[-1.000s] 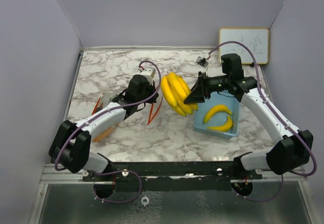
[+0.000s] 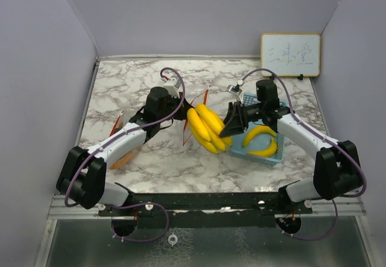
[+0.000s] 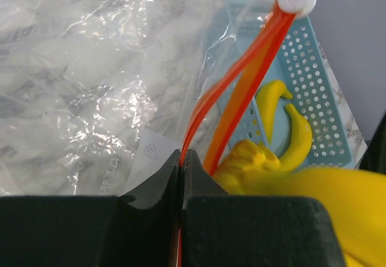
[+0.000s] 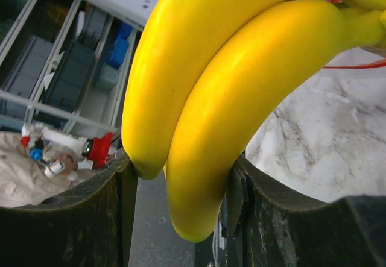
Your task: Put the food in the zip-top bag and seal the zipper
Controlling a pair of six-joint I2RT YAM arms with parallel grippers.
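My left gripper is shut on the red zip edge (image 3: 241, 80) of a clear zip top bag, which spreads over the table beyond it. In the top view that gripper (image 2: 186, 105) stands beside the yellow banana bunch (image 2: 202, 126). My right gripper (image 2: 231, 124) is shut on the bunch from the right. The right wrist view shows banana ends (image 4: 202, 176) between its fingers. The bunch hangs over the bag's opening, its left end close to the red rim; how far it reaches inside is hidden.
A blue perforated basket (image 2: 258, 158) stands at the right with loose bananas (image 2: 260, 135) in it, under my right arm. Another red-edged bag (image 2: 117, 124) with brownish contents lies at the left. A whiteboard (image 2: 291, 54) leans at the back. The front middle of the table is clear.
The banana bunch and right gripper have moved left and lower, up to the bag's opening. Red edges have spread apart around the bunch. My left gripper has shifted only slightly.
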